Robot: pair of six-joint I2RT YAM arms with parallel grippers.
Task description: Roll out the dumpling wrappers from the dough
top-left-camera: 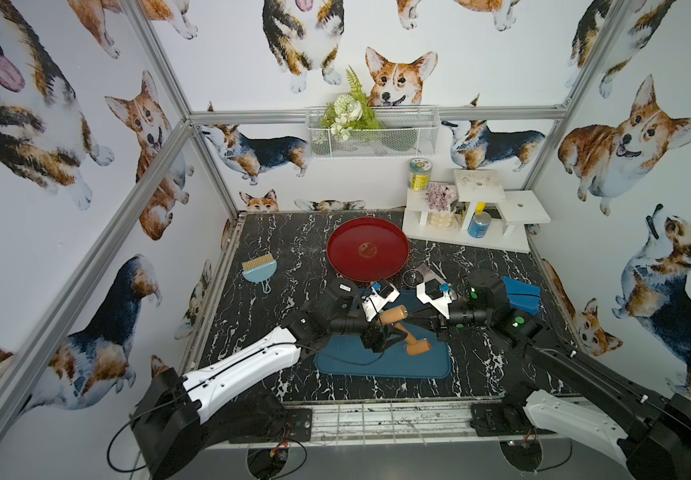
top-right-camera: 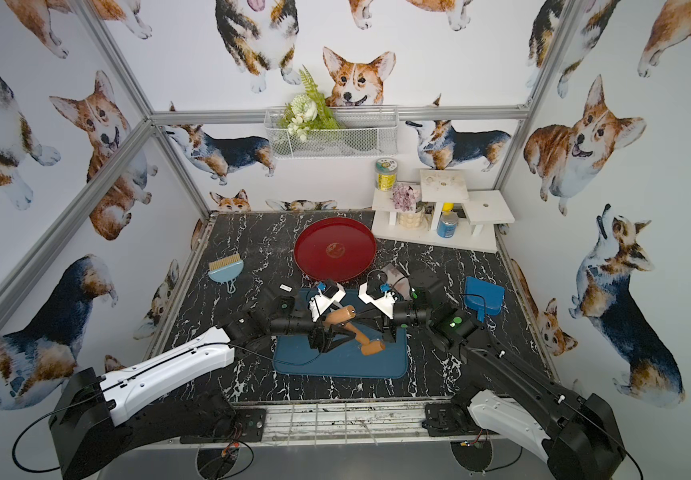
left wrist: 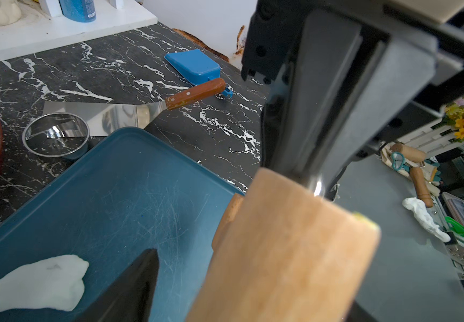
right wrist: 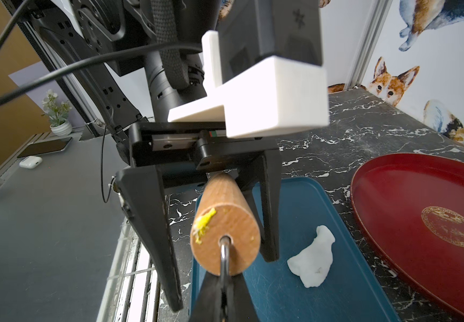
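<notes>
A double-ended wooden rolling pin (top-left-camera: 393,315) is held above the blue board (top-left-camera: 353,364), its smaller roller (top-left-camera: 417,347) toward the board's right front. In the right wrist view my right gripper is shut on the thin metal rod (right wrist: 224,252) at the bigger roller's end. My left gripper stands open around the bigger roller; one finger (right wrist: 151,225) shows a clear gap from the wood. White dough (right wrist: 315,257) lies as an uneven lump on the board, apart from the pin; both grippers hide it in the top views.
A red round tray (top-left-camera: 368,248) sits behind the board. Beside the board's back right corner are a metal ring cutter (left wrist: 55,134) and a scraper (left wrist: 113,117). A blue scoop (top-right-camera: 484,296) lies at right, a brush (top-left-camera: 259,268) at left. Left counter is mostly clear.
</notes>
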